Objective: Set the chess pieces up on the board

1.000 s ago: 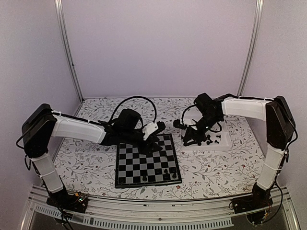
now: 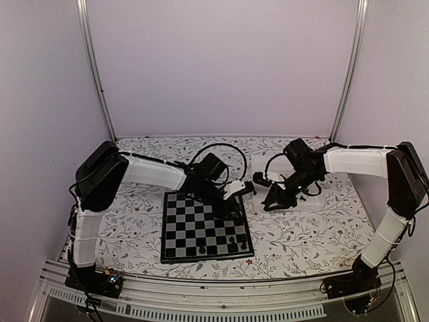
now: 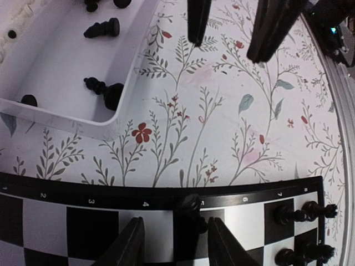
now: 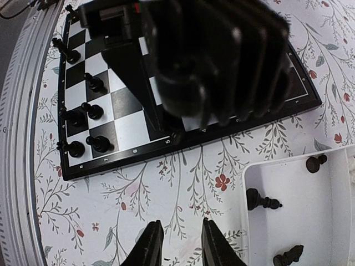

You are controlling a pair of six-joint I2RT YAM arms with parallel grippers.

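Note:
The chessboard [image 2: 188, 228] carries several black pieces, including a pawn [image 4: 97, 143] near one end. My left gripper is low over the board's numbered edge, fingers apart around a dark piece [image 3: 191, 210] standing on or just above a square; whether they touch it is unclear. My right gripper is open above the flowered table beside the white tray [image 4: 294, 210], with nothing visible between its fingers. In the tray lie several black pieces, such as one [image 4: 260, 200] by the near wall.
The left arm's body fills the top of the right wrist view, close to my right gripper. Flowered table [image 2: 288, 241] is clear in front of the tray. Walls [image 2: 64, 100] enclose the sides and back.
Over the last second my left arm has moved rightward over the board. The right arm has moved right.

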